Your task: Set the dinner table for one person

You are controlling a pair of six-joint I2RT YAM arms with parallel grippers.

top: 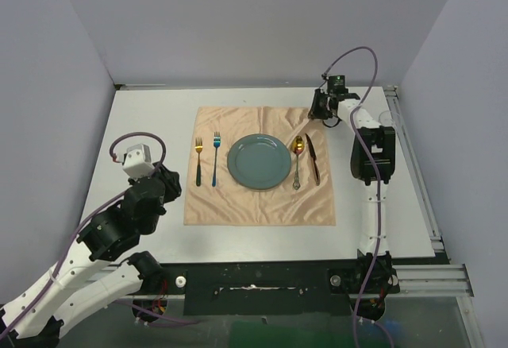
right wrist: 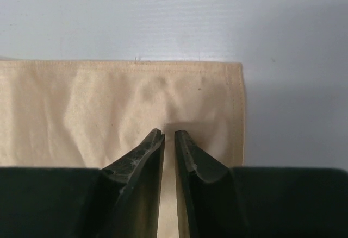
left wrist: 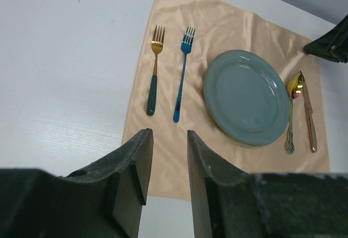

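Observation:
On the peach placemat lies a grey-green plate. To its left are a gold fork with a dark green handle and a blue fork. A gold spoon and a brown-handled knife lie to its right, the knife outermost. My left gripper hangs off the mat's left side, its fingers apart and empty. Above the mat's far right corner, my right gripper has a narrow gap between its fingers, with cloth and bare white table visible beyond.
A clear glass stands at the table's far right edge, beyond the right arm, and is hard to make out. Bare white table surrounds the mat, with wide free room on the left.

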